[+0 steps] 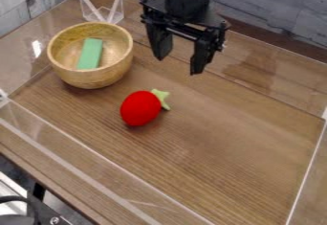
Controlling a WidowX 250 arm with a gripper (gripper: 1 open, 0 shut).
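Note:
The dark gripper [174, 39] hangs at the top centre of the camera view, over bare wood to the right of a yellow bowl [92, 80]. Inside the bowl lies a green block [90, 52]. A red tomato-like object [141, 108] with a small green top rests on the table below and left of the gripper. The gripper is open.
The wooden table [230, 152] is clear on the right and in the front. Cables [19, 210] show at the lower left, beside the table's edge.

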